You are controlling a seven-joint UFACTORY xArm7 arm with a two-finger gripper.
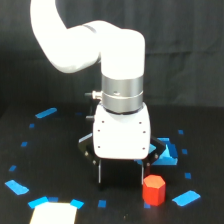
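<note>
My white gripper (121, 178) points down over the dark table, near the middle of the camera view. Its two thin dark fingers stand well apart, with nothing visible between them. A red hexagonal block (153, 190) is just to the right of the right-hand finger. Block and finger look very close; whether they touch cannot be told. Behind the gripper on the right is a blue tray (170, 154), its left part hidden by the hand.
A cream-coloured block (53, 213) is cut off by the bottom edge at left. Flat blue strips and small blue squares are scattered over the black surface. Left of the gripper the table is mostly clear.
</note>
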